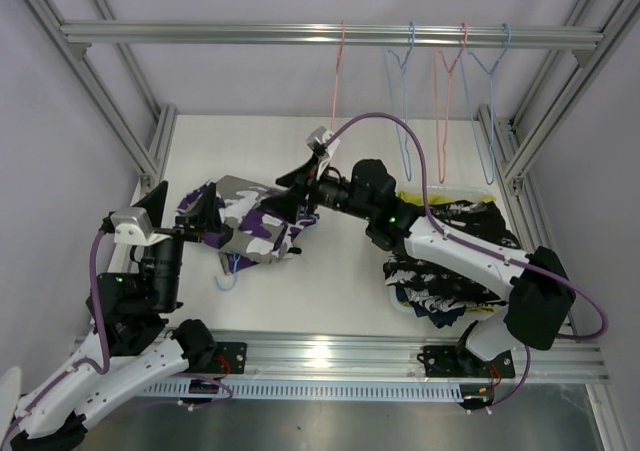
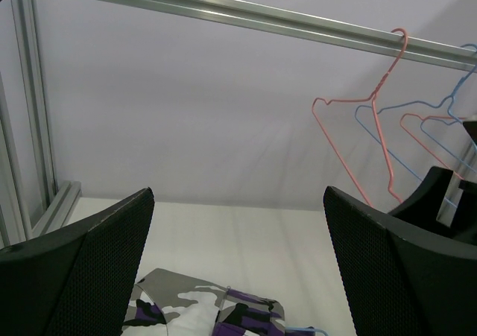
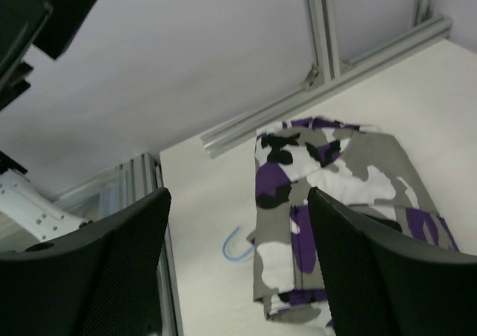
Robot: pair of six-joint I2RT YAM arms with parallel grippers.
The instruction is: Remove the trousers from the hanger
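Camouflage trousers (image 1: 246, 211) in grey, purple and white lie crumpled on the white board at left centre, with a blue hanger hook (image 1: 226, 281) showing at their near edge. My left gripper (image 1: 180, 211) stands open with empty fingers, left of and nearer than the trousers in the top view. My right gripper (image 1: 290, 191) is over the right part of the trousers, its fingers apart; in the right wrist view the trousers (image 3: 350, 179) appear between the fingertips, below them.
Red and blue hangers (image 1: 450, 71) hang from the rail (image 1: 270, 34). Dark patterned clothing (image 1: 440, 281) fills a container at the right. The board is clear between this and the trousers.
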